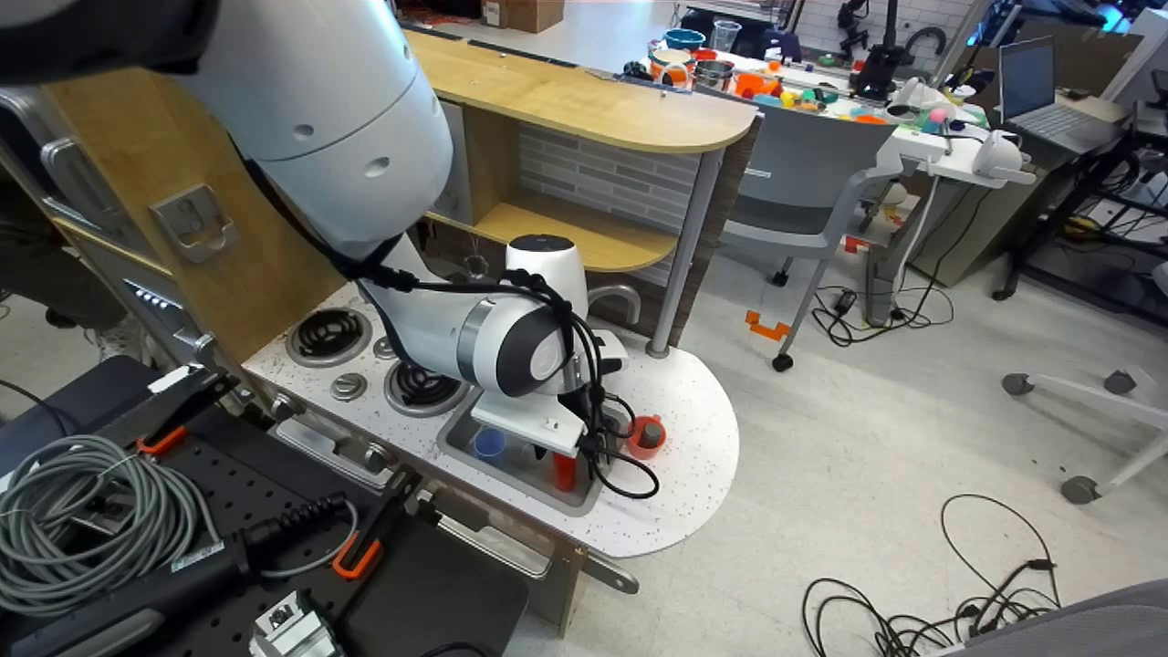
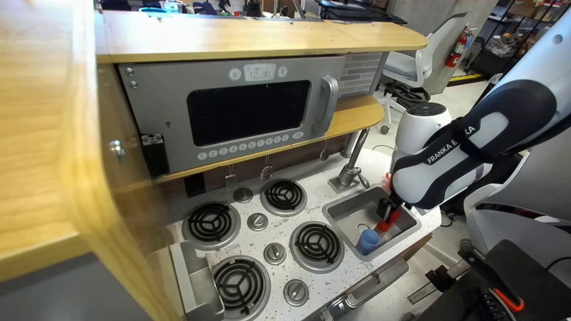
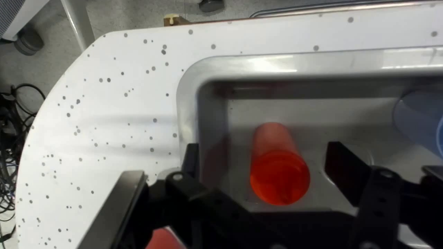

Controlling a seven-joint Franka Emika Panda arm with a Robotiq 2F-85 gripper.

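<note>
A red cup (image 3: 279,176) is in the grey sink (image 3: 245,66), its round end toward the wrist camera. In the wrist view my gripper stands open, one black fingertip (image 3: 191,159) to the cup's left and the other to its right. Gaps show on both sides of the cup. From the second exterior view, the gripper (image 2: 386,209) is down in the sink by the red cup (image 2: 387,221), partly hiding it. A blue cup (image 2: 367,241) is also in the sink, apart from the fingers.
Beside the sink, a red container (image 1: 647,436) with something dark inside sits on the white counter (image 1: 684,482). The faucet (image 2: 350,174) rises behind the basin. Stove burners (image 2: 316,246) lie to one side. Raised sink walls surround the fingers.
</note>
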